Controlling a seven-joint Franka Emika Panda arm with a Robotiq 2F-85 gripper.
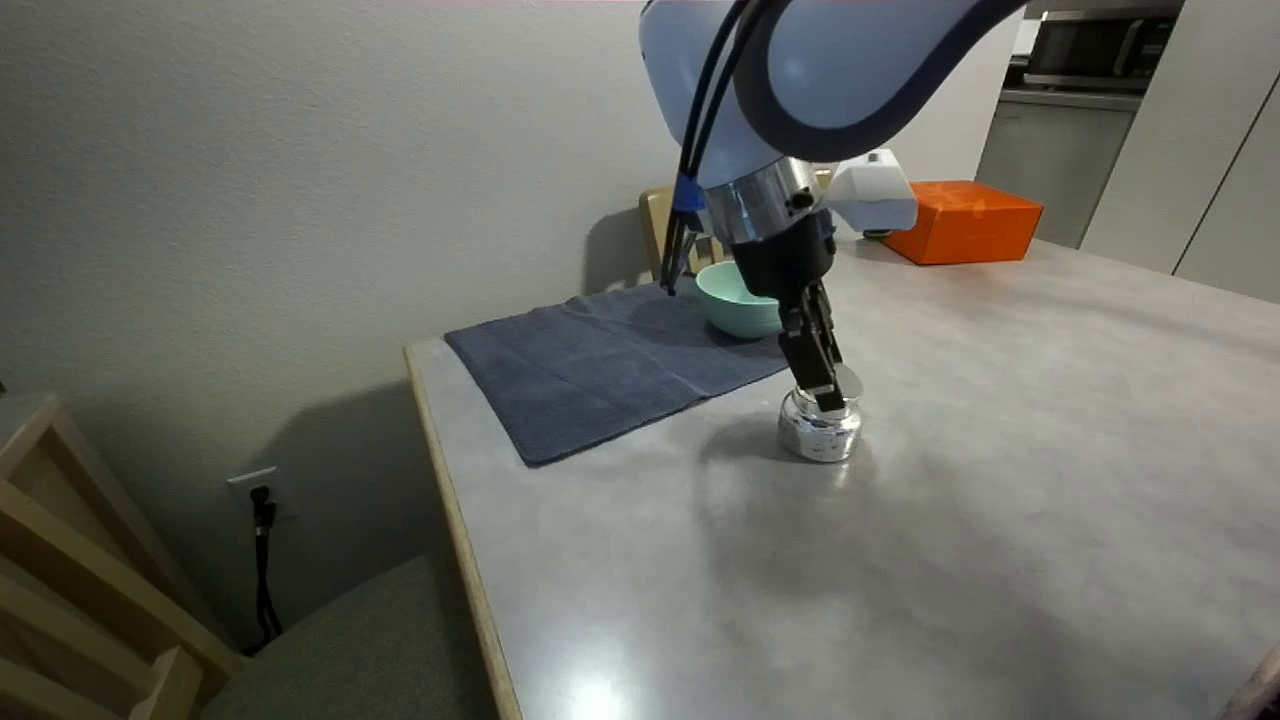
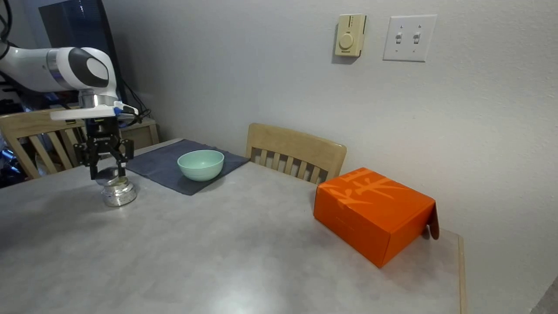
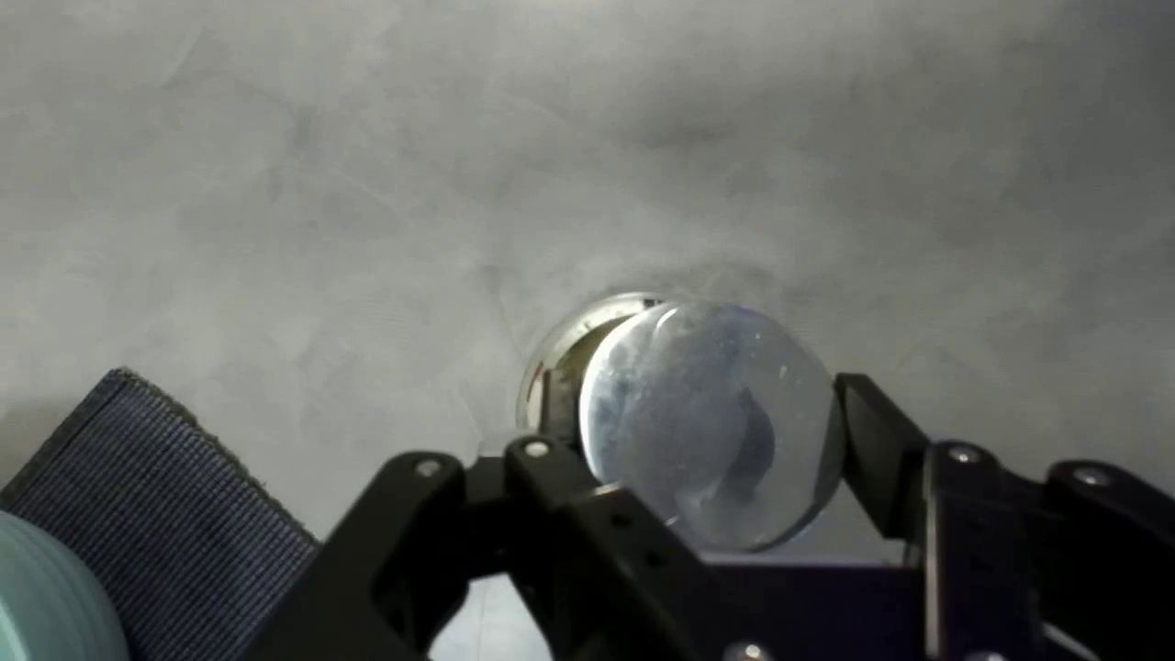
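A shiny silver jar [image 1: 821, 442] stands upright on the grey table, in front of the dark cloth. Just above its mouth is a round silver lid [image 3: 694, 424], with my gripper shut on it, one finger on either side. The lid sits off-centre: in the wrist view, part of the jar's open rim [image 3: 542, 364] shows beyond its left and upper edge. In exterior view 2 the lid [image 2: 107, 175] looks tilted over the back left of the jar. Whether lid and rim touch, I cannot tell.
A mint green bowl [image 2: 201, 166] rests on the dark blue cloth [image 1: 600, 372] behind the jar. Far off on the table lies an orange box [image 2: 374, 209]. Wooden chairs stand along the table's edge. Around the jar's front and right the surface is clear.
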